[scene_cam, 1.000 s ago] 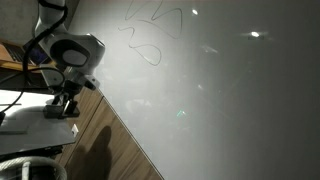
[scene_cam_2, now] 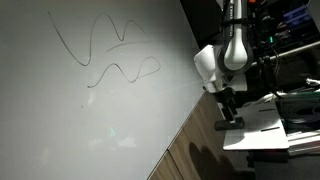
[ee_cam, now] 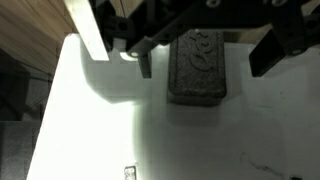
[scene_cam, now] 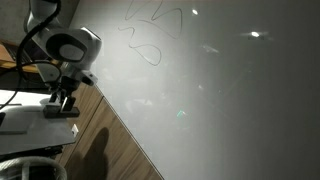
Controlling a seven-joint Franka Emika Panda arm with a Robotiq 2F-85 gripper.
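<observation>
A dark, fuzzy block that looks like a whiteboard eraser (ee_cam: 197, 70) lies on a white tabletop. My gripper is open above it in the wrist view, one finger on each side, with gaps between the fingers and the block. In exterior view 1 the gripper (scene_cam: 68, 96) points down over the block (scene_cam: 61, 111) near the table's edge. Exterior view 2 shows the same block (scene_cam_2: 229, 125) just under the fingertips. How far the fingertips are above the tabletop is hard to tell.
A large whiteboard (scene_cam: 215, 85) bears thin curved marker lines (scene_cam_2: 115, 45). Wood panelling (scene_cam: 118, 150) runs along its lower edge. A small dark piece (ee_cam: 130, 172) lies on the white tabletop (scene_cam_2: 262, 138). Cables hang beside the arm.
The hand has shifted slightly up and left in exterior view 1. The block appears to be in the same place, and the whiteboard lines are unchanged.
</observation>
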